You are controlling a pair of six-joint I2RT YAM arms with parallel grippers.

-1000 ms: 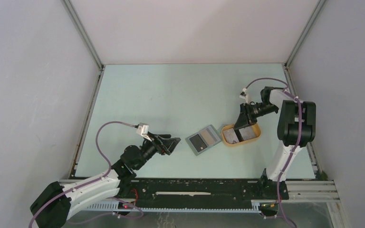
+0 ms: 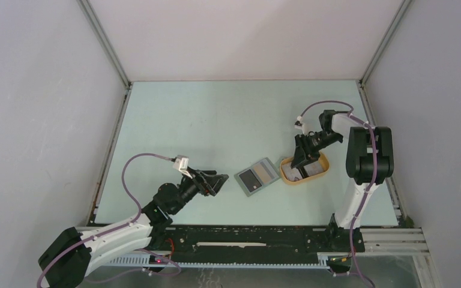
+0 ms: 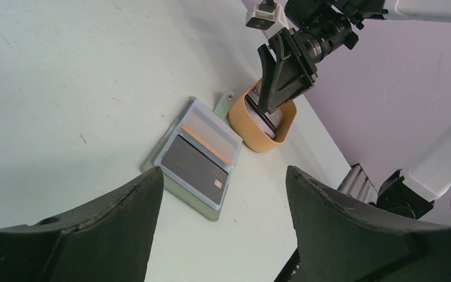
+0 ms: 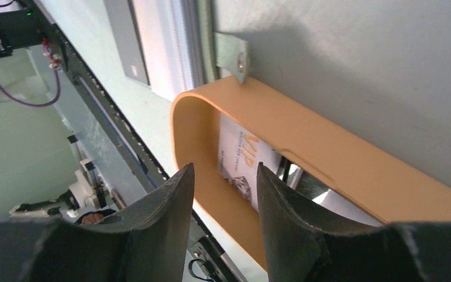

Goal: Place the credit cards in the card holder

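Note:
The grey-green card holder (image 2: 247, 185) lies unfolded on the table, its clear pockets facing up. In the left wrist view a dark VIP card (image 3: 194, 167) sits in one pocket of it. To its right stands a tan oval box (image 3: 251, 130) containing loose cards; a pale card (image 4: 243, 154) with orange VIP lettering shows inside, beside darker, shiny card edges (image 4: 312, 187). My right gripper is over the box, fingers parted, the pale card visible beyond the gap and nothing clearly held. Left of the holder, my left gripper stands open and empty.
A small tab with a snap (image 3: 224, 104) sticks out between holder and box, close to the box rim. Bare table (image 2: 210, 120) extends across the back and left. The right arm (image 2: 360, 180) reaches in from the right side.
The right gripper has shifted a little to the left and towards the front, over the box. The left arm, holder and box stay where they were.

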